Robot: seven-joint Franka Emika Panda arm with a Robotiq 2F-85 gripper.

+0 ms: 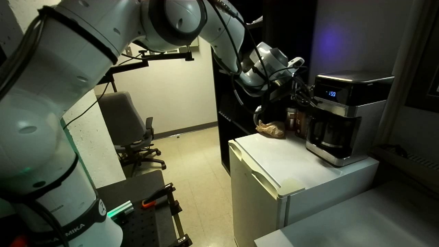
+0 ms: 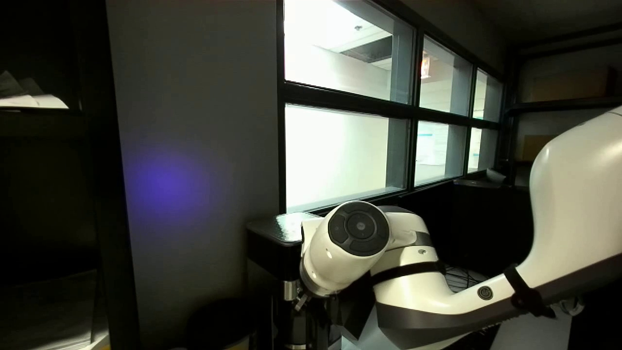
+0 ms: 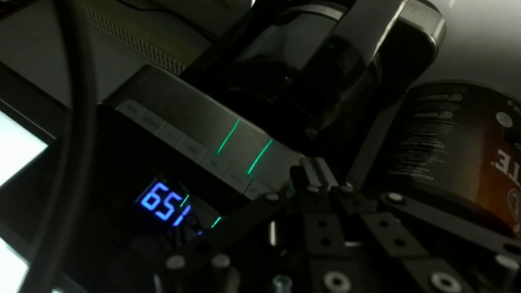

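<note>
A black and silver coffee maker stands on the white fridge top, its blue display lit. In the wrist view a row of buttons runs along its silver strip, and the glass carafe sits beyond. My gripper is shut, with nothing showing between its fingers. Its tips are at the end of the button strip, by the last button; whether they touch cannot be told. In exterior view 2 the arm's wrist hides the gripper and much of the machine.
A brown and black can stands close beside the gripper. A crumpled paper bag lies on the fridge top, left of the can. The front of the fridge top is clear. A cable hangs across the wrist view.
</note>
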